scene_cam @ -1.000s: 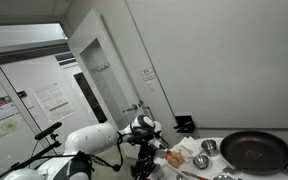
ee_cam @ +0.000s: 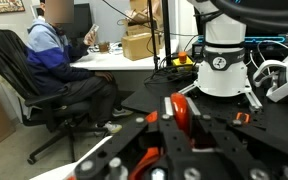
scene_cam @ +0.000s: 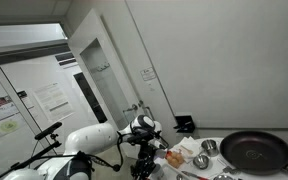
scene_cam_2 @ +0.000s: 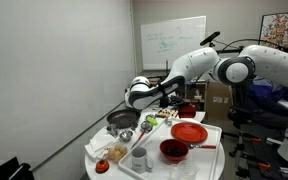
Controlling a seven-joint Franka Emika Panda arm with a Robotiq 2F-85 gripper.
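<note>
My gripper is in the lower part of the wrist view, its fingers shut on a red-orange thing (ee_cam: 180, 108). Only part of that thing shows, so its full shape cannot be made out. The wrist view looks out sideways past the arm's white base (ee_cam: 230, 62). In exterior view 2 the white arm (scene_cam_2: 206, 57) arches over the far end of the white table. From exterior view 1, the dark wrist is low at the left end of the table, and the fingertips are too small and hidden to read.
The table holds a black pan (scene_cam: 255, 151), a red plate (scene_cam_2: 189, 132), a dark red bowl (scene_cam_2: 173, 151), a white mug (scene_cam_2: 139, 158) and a tomato (scene_cam_2: 101, 166). Small metal bowls (scene_cam: 209, 147) stand near the pan. A person (ee_cam: 59, 55) sits beyond the table.
</note>
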